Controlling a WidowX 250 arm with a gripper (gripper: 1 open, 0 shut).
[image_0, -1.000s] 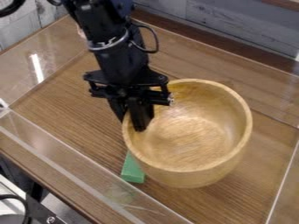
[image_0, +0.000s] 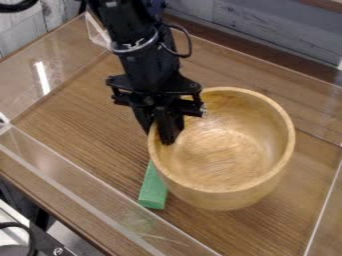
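Observation:
A large tan wooden bowl (image_0: 227, 150) is held tilted at the right of the camera view, with my black gripper (image_0: 166, 128) shut on its left rim. The fingertips are partly hidden at the rim. Below the bowl's left side, a green rectangular block (image_0: 151, 198) lies on the wooden table (image_0: 74, 120), partly covered by the bowl.
The table's front-left edge has a clear strip along it, with dark parts and cables beyond at the lower left. A pale wall (image_0: 267, 30) stands at the back. The left of the table is clear.
My gripper and the bowl have moved slightly to the right over the last second, with the grip on the rim kept. More of the green block shows.

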